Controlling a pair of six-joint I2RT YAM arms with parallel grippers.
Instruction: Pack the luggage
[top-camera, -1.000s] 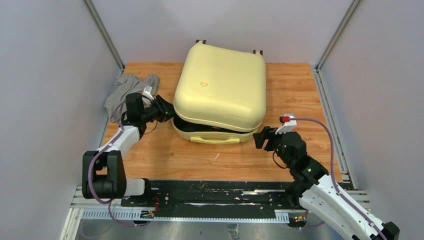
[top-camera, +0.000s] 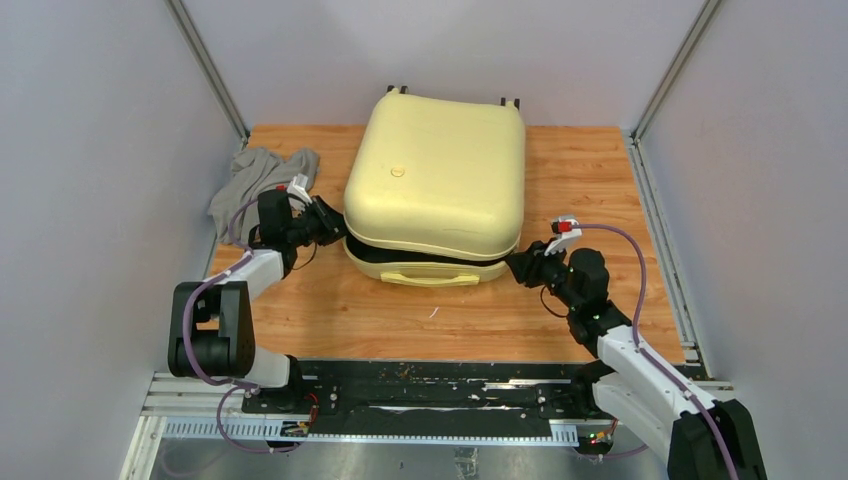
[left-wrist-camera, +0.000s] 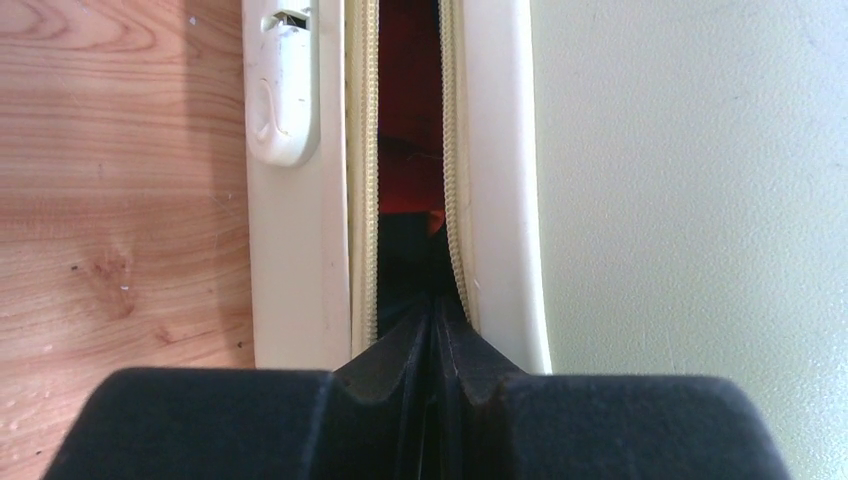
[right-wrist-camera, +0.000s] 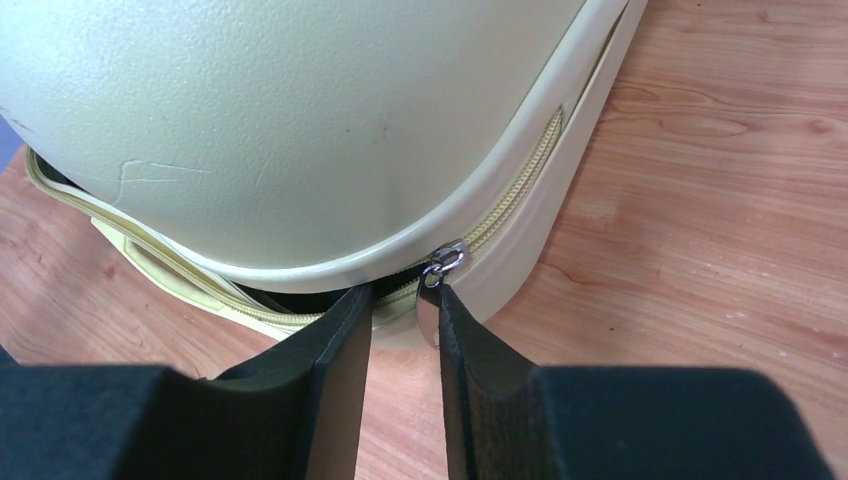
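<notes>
A pale yellow suitcase (top-camera: 440, 165) rests on the wooden table, lid lowered, with a dark gap along its front and left side. At its left front corner is my left gripper (top-camera: 343, 232); in the left wrist view its fingers (left-wrist-camera: 385, 365) are nearly together at the gap between the zipper edges, and whether anything is between them is hidden. My right gripper is part open at the right front corner. The metal zipper pull (right-wrist-camera: 430, 300) hangs between its fingertips, close to the right finger. Red and dark contents (left-wrist-camera: 410, 170) show inside the gap.
A grey cloth (top-camera: 255, 180) lies at the back left, behind the left arm. The yellow handle (top-camera: 430, 279) faces front. Table (top-camera: 400, 330) is clear in front of the suitcase and at its right.
My right gripper has moved up to the suitcase's right front corner. The suitcase has shifted slightly left and its lid sits a little lower. The left gripper has moved only slightly.
</notes>
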